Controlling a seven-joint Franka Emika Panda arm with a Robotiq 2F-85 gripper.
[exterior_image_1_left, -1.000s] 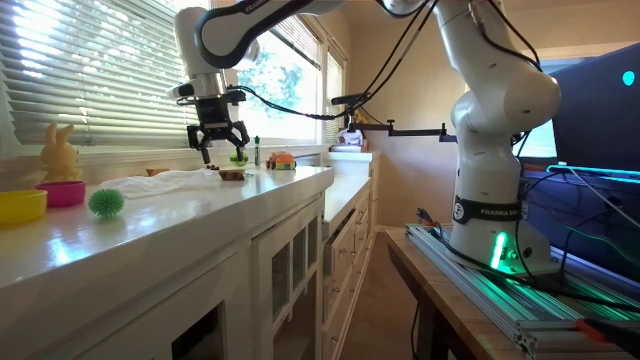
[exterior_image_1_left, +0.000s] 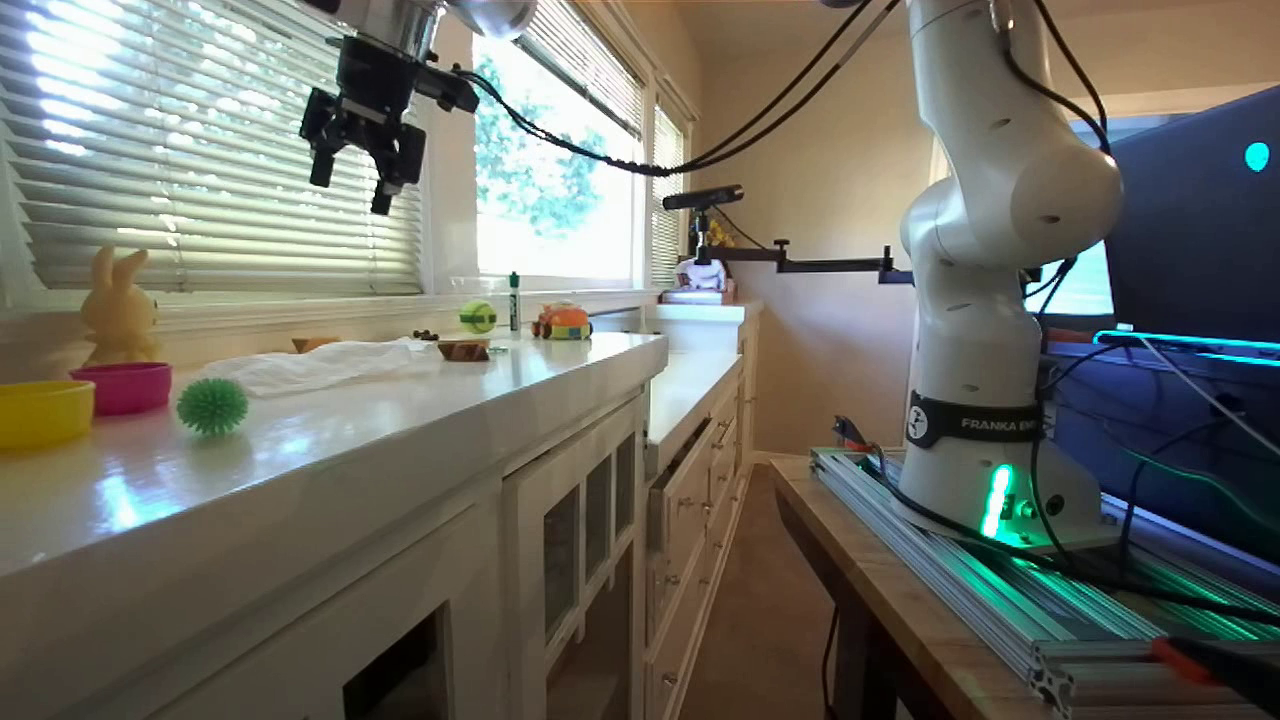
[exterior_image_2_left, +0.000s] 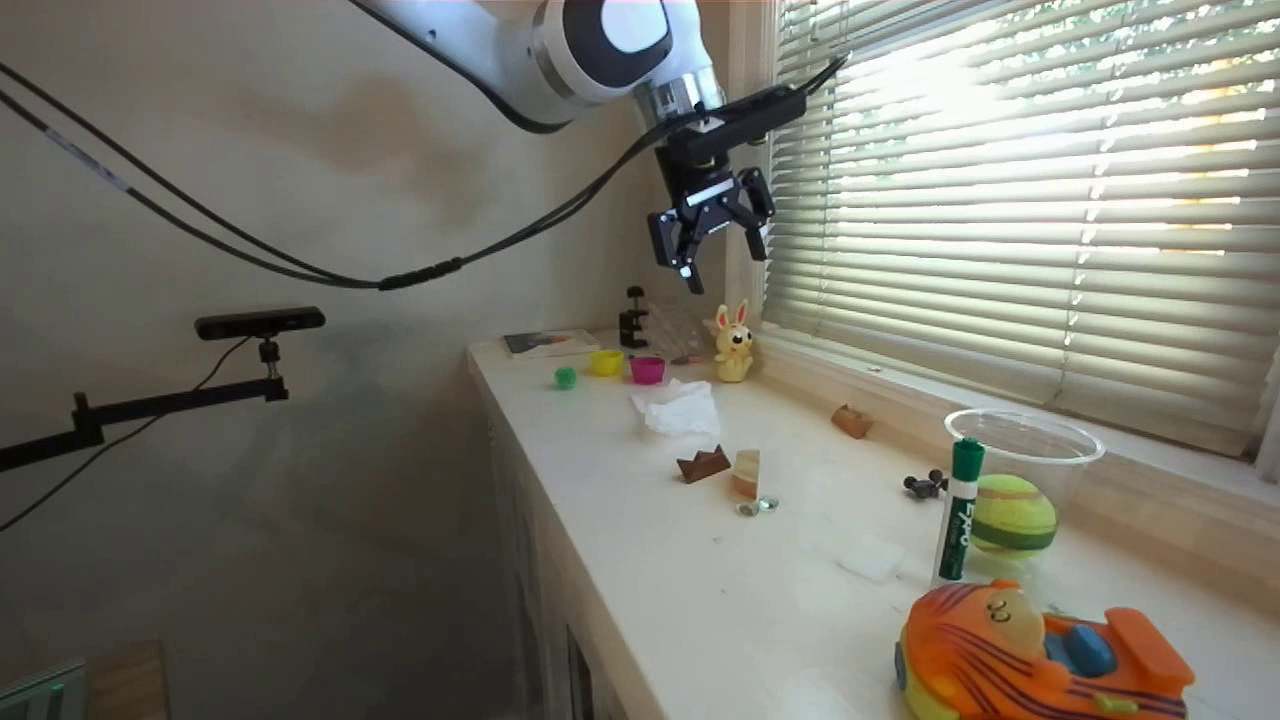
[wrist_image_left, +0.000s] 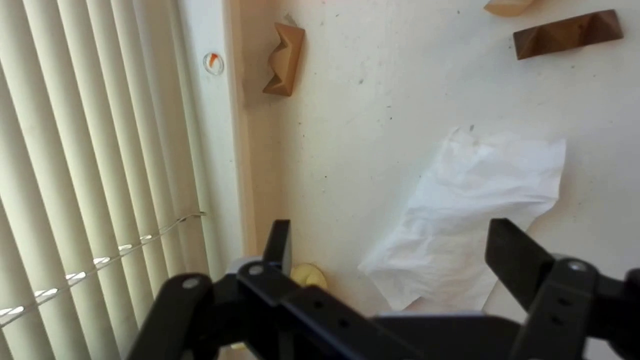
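My gripper (exterior_image_1_left: 353, 192) hangs high over the white counter, its fingers spread wide with nothing between them. In the wrist view, a crumpled white cloth (wrist_image_left: 474, 204) lies below, partly behind the right finger (wrist_image_left: 517, 261). A brown notched block (wrist_image_left: 286, 60) rests near the window sill, and a darker brown block (wrist_image_left: 567, 35) lies at the upper right beside a pale wooden piece (wrist_image_left: 508, 6). Farther along the counter are a yellow bunny (exterior_image_2_left: 733, 342), a pink cup (exterior_image_2_left: 647, 370), a yellow cup (exterior_image_2_left: 606, 362) and a green spiky ball (exterior_image_1_left: 212, 407).
Window blinds (exterior_image_2_left: 1020, 192) rise close beside the gripper. At the counter's other end stand a green marker (exterior_image_2_left: 957, 516), a clear cup (exterior_image_2_left: 1023, 438) with a tennis ball (exterior_image_2_left: 1011, 516) and an orange toy car (exterior_image_2_left: 1032, 654). Bare counter lies along the front edge.
My gripper has risen well above the counter and shifted left in exterior view 1. Its fingers stay open. The objects on the counter look unmoved.
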